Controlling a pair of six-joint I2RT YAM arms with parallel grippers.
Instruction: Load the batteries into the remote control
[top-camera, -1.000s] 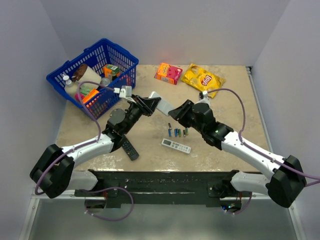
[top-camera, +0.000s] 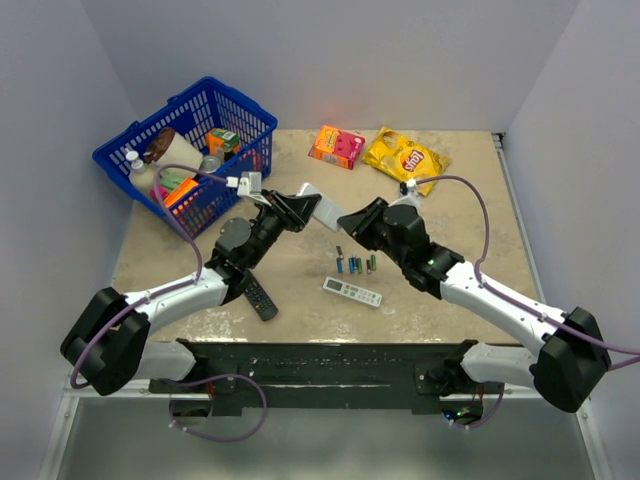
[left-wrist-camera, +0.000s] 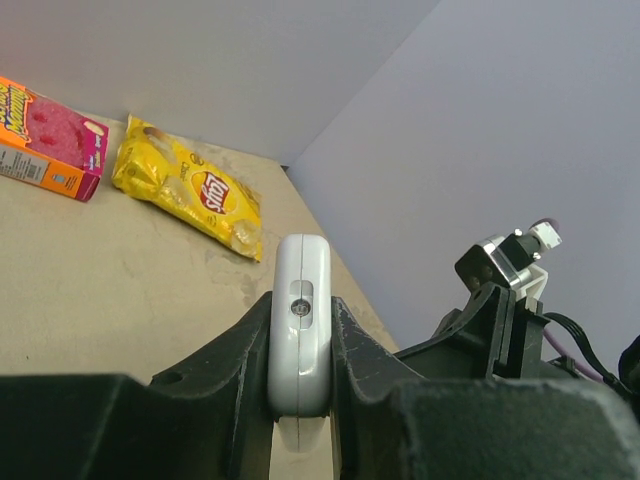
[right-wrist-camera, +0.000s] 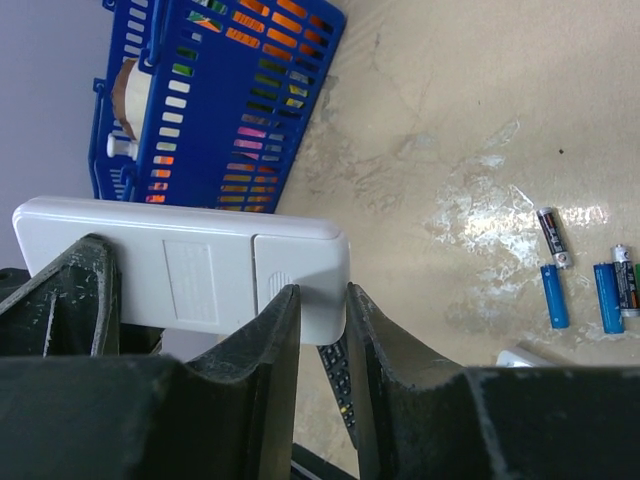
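Observation:
A white remote control (top-camera: 328, 210) is held in the air above the table, its battery cover (right-wrist-camera: 285, 262) facing the right wrist camera and sitting in place with a seam across the back. My left gripper (top-camera: 314, 203) is shut on one end of it; the left wrist view shows the rounded tip (left-wrist-camera: 301, 300) between the fingers. At the cover end, my right gripper is shut on the remote's edge, one finger over the cover and the other beyond the end. Several batteries lie below, among them a blue one (right-wrist-camera: 554, 297) and a dark one (right-wrist-camera: 553, 238).
A second white remote (top-camera: 352, 291) and a black remote (top-camera: 260, 298) lie on the table. A blue basket (top-camera: 240, 165) full of goods stands back left. A pink and orange box (top-camera: 337, 147) and a yellow chip bag (top-camera: 405, 158) lie at the back.
My right gripper has shifted only slightly around the remote's lower end. The left arm and the things on the table look unmoved.

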